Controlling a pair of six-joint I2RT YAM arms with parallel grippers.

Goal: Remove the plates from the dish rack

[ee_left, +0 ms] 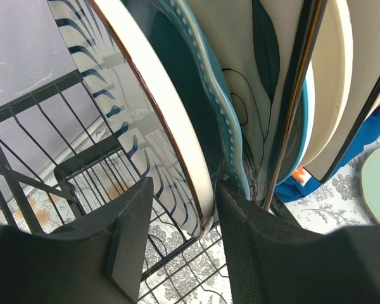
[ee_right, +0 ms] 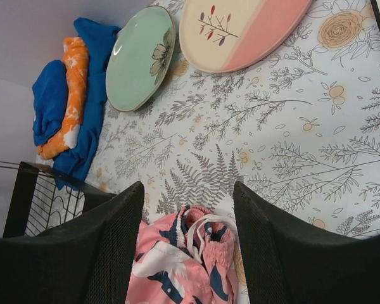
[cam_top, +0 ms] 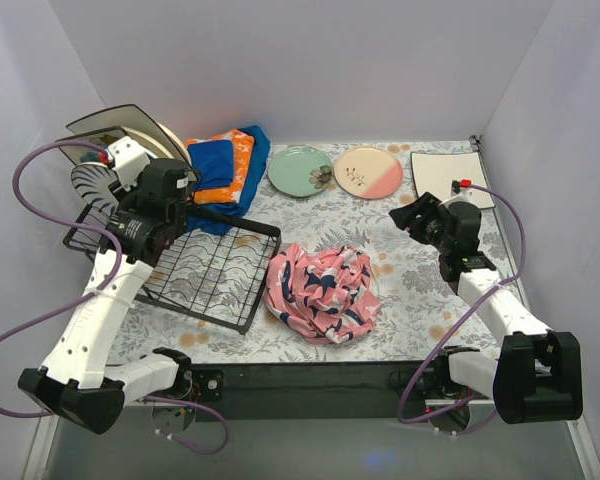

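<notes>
Plates stand on edge in the back left of the black wire dish rack [cam_top: 235, 280]: a striped plate [cam_top: 88, 183], a teal wavy-rimmed one, square and round ones behind. In the left wrist view my left gripper has its fingers apart around the white-edged lower rim of the striped plate [ee_left: 177, 145]; whether they touch it I cannot tell. A green plate [cam_top: 297, 172] and a pink-cream plate [cam_top: 368, 172] lie flat at the back of the counter. My right gripper [cam_top: 410, 217] stands open and empty over the counter's right side.
Folded blue and orange cloths [cam_top: 235, 170] lie behind the rack, a crumpled pink cloth [cam_top: 320, 290] right of it. A square white board or plate [cam_top: 450, 175] lies at the back right. The counter's middle right is clear.
</notes>
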